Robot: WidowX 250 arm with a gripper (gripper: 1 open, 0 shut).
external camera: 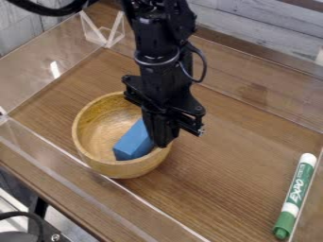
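A black robot gripper (161, 123) reaches down over a round wooden bowl (98, 159) left of centre, its fingertips at the bowl's right side. Inside the bowl lies a blue block (132, 144), partly hidden by the gripper. Whether the fingers touch or grip the block cannot be told from this view.
A green and white marker (296, 197) lies on the wooden table (228, 180) at the right. The table's middle right and back are mostly clear. A pale clear edge runs along the left, and dark cables show at the bottom left.
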